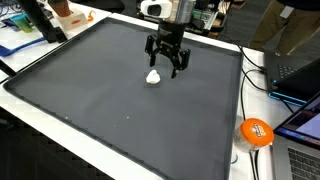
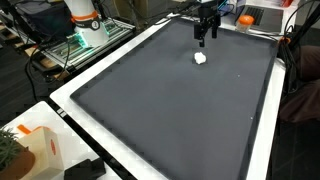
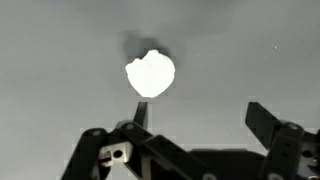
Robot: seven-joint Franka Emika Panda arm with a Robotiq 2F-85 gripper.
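Note:
A small white object (image 1: 153, 76) with a notched edge lies alone on the dark grey board (image 1: 120, 115). In the wrist view the white object (image 3: 151, 74) is left of centre, ahead of the fingers and not between them. My gripper (image 1: 165, 62) is open and hangs above the board, close to the object and a little to its right in exterior view 1. Its dark fingers (image 3: 265, 122) stand wide apart in the wrist view, with only bare board between them. Exterior view 2 has the white object (image 2: 200, 58) just in front of the gripper (image 2: 206, 40).
Most of the board is bare. An orange-topped container (image 1: 254, 133) stands outside its right edge, and a laptop (image 1: 292, 78) is farther right. Beyond the board in exterior view 2 lies an orange item (image 2: 246, 20).

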